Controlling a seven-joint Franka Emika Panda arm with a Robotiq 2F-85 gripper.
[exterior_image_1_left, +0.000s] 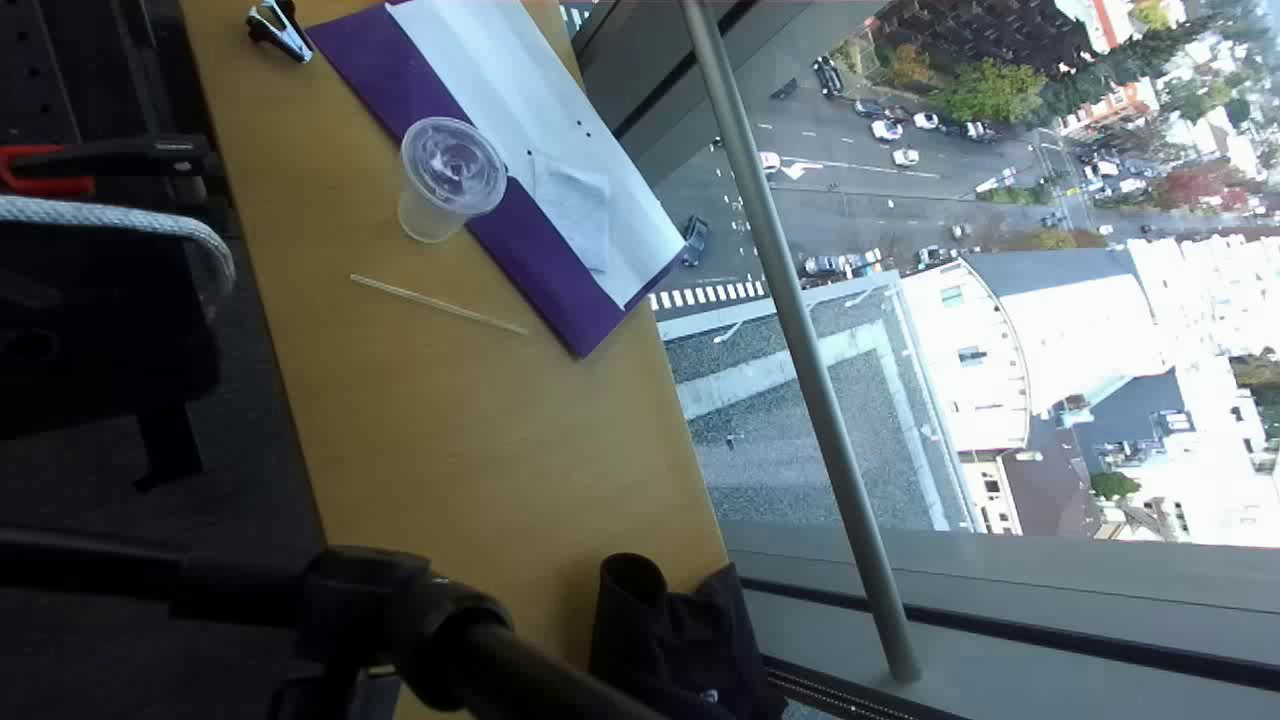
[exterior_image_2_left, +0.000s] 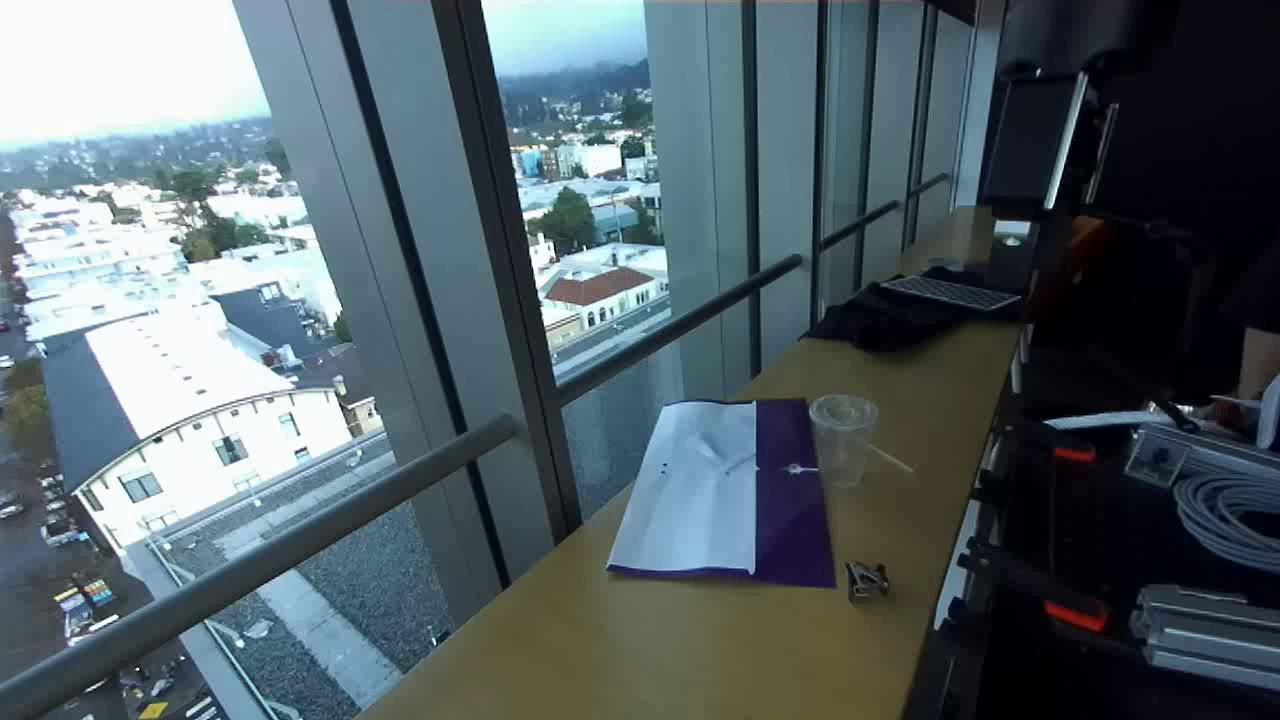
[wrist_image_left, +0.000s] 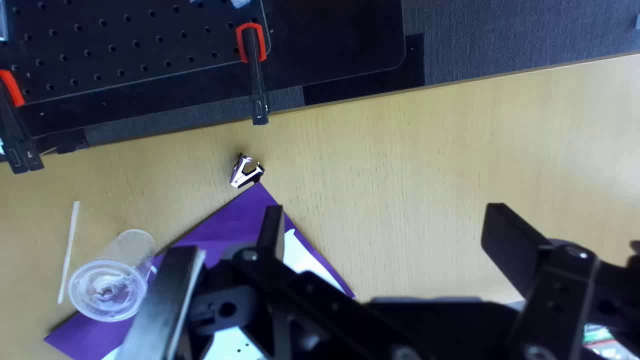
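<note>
In the wrist view my gripper is open, its two fingers wide apart over bare table with nothing between them. A clear plastic cup (wrist_image_left: 109, 288) with a lid lies at the lower left of that view; in exterior view 1 the cup (exterior_image_1_left: 453, 168) is by the edge of a purple folder (exterior_image_1_left: 546, 282). White paper (exterior_image_1_left: 522, 108) covers part of the folder. A thin pale straw (wrist_image_left: 69, 252) rests on the table beside the cup. Near the folder's corner sits a small staple remover (wrist_image_left: 246, 171), left of my gripper's gap.
Black clamps with red parts (wrist_image_left: 255, 72) grip the table edge by a dark perforated board (wrist_image_left: 120, 48). Dark cloth (exterior_image_1_left: 672, 636) lies at one end of the wooden table (exterior_image_1_left: 480, 444). A window rail (exterior_image_1_left: 792, 312) runs alongside. Much of the table is bare.
</note>
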